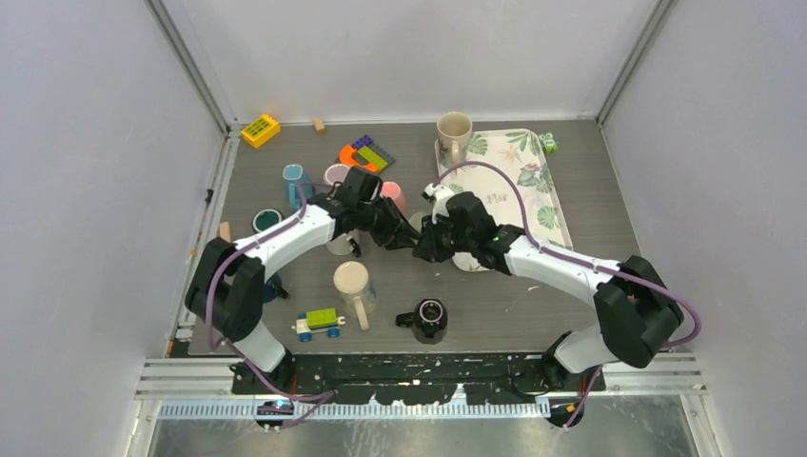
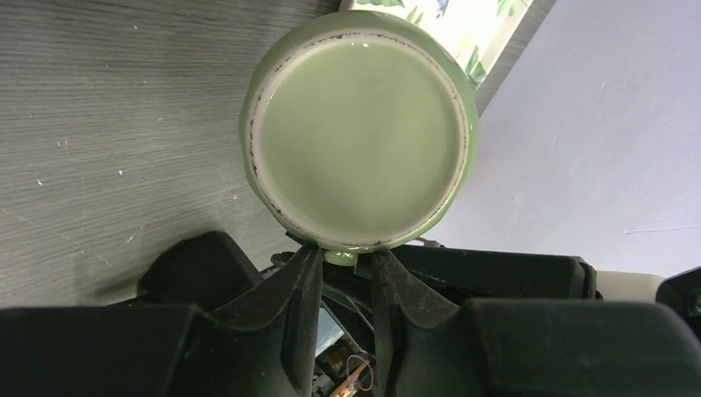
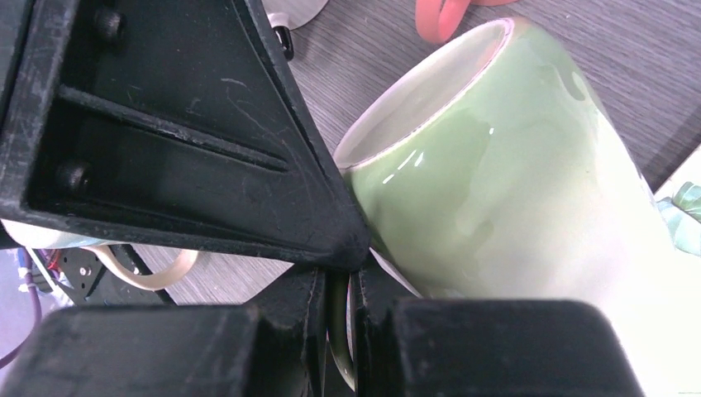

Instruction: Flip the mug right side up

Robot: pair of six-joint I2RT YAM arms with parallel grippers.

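Note:
A pale green mug (image 2: 355,136) is held between my two grippers above the middle of the table, mostly hidden by them in the top view. The left wrist view faces its round base; the right wrist view shows it tilted, rim up to the left. My right gripper is shut on its handle. My left gripper is part open at the mug's edge, with a small green bit showing between the fingertips.
A floral tray (image 1: 538,190) is to the right, with a beige mug (image 1: 454,133) at its back corner. A black mug (image 1: 428,324), cream mug (image 1: 351,286) and toy car (image 1: 320,324) stand in front. Several mugs and blocks crowd the left.

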